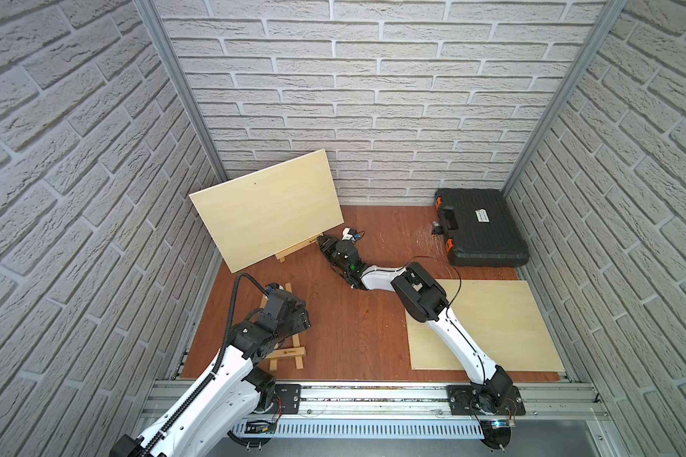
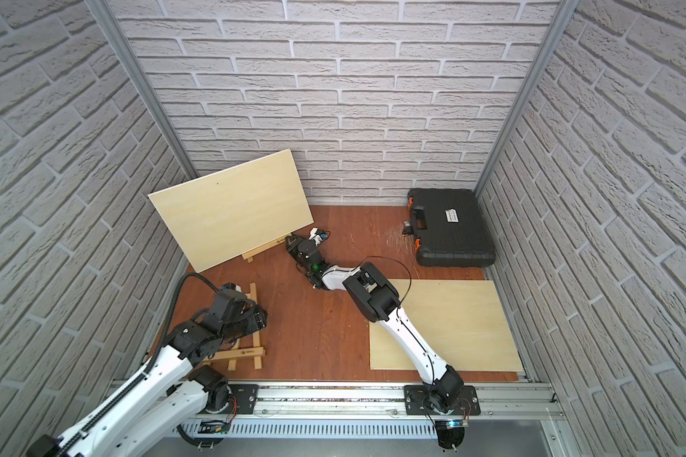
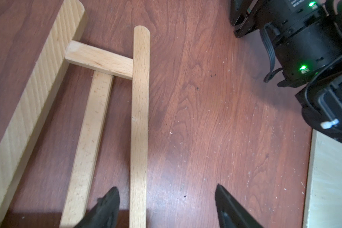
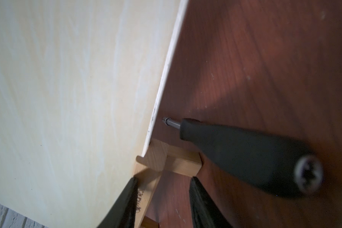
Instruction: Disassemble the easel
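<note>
A pale board [image 1: 270, 209] leans at the back left on a wooden easel frame. In the right wrist view the board [image 4: 76, 95] rests in a notched wooden ledge [image 4: 155, 153]. My right gripper is open at that ledge, with nothing clamped between its fingers. A dark screwdriver handle [image 4: 239, 152] slants beside it, metal tip towards the board's edge; what holds it cannot be told. My left gripper stands open over the front left, fingers apart. Below it are wooden easel parts: a thick bar [image 3: 30, 110], a short crosspiece [image 3: 98, 58] and a slim strip [image 3: 139, 125].
A black case [image 1: 484, 228] stands at the back right. A second pale board [image 1: 488, 327] lies flat at the front right, partly under the right arm. The table [image 1: 358, 335] is bare in the middle front. Brick-patterned walls enclose the table's back and sides.
</note>
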